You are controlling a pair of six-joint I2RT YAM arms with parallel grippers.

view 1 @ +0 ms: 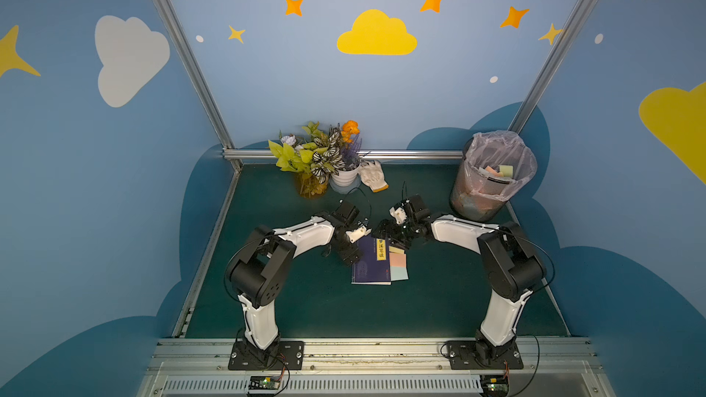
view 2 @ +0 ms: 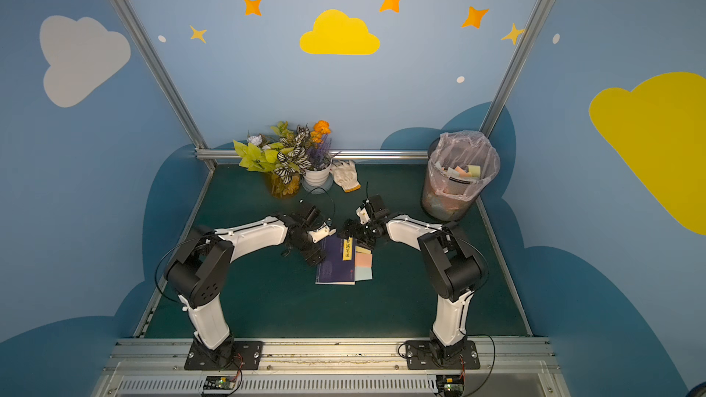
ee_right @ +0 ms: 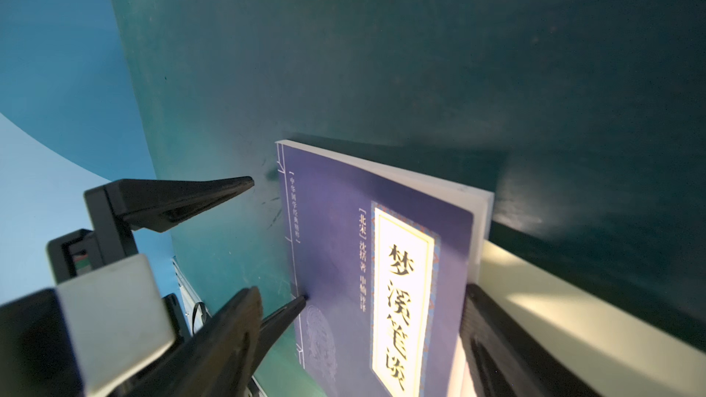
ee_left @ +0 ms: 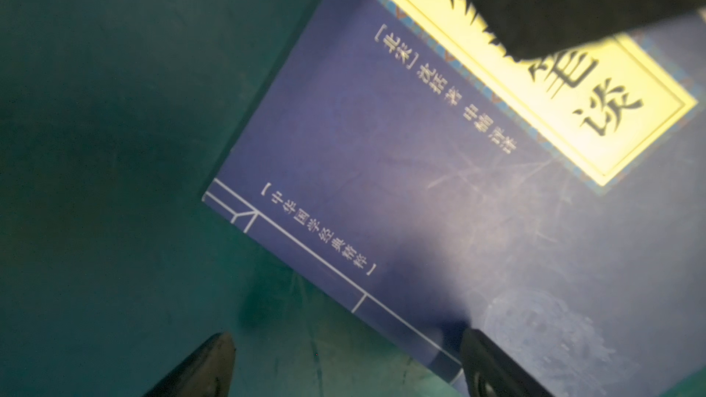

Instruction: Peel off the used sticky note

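Note:
A dark blue book (view 1: 370,266) with a yellow title label (ee_right: 400,301) lies on the table. Yellow (view 1: 397,250), pink (view 1: 398,261) and pale blue (view 1: 399,273) sticky notes stick out from its right edge. In the right wrist view the yellow note (ee_right: 588,316) reaches out beside the page edge. My right gripper is open over the book's far right part, one finger over the cover and the other by the page edge, nothing held. My left gripper stands part open at the book's left edge, one finger over the cover, the other over bare table.
A lined bin (view 1: 474,202) with discarded notes inside stands at the back right. Potted plants (view 1: 312,158) and a white glove (view 1: 373,175) are at the back. The table's front (view 1: 382,316) is clear.

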